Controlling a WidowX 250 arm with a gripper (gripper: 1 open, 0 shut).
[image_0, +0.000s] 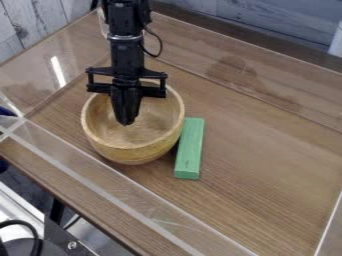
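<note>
My black gripper (127, 108) hangs from the arm at the top and points down into a round wooden bowl (134, 144), its fingertips inside the rim. Whether the fingers are open or shut is hard to make out. I see nothing clearly held. A green block (190, 150) lies on the table just right of the bowl.
The wooden table (265, 160) is clear to the right and at the back. A clear strip runs along its near-left edge, with dark cables beyond at the lower left. A white wall stands behind.
</note>
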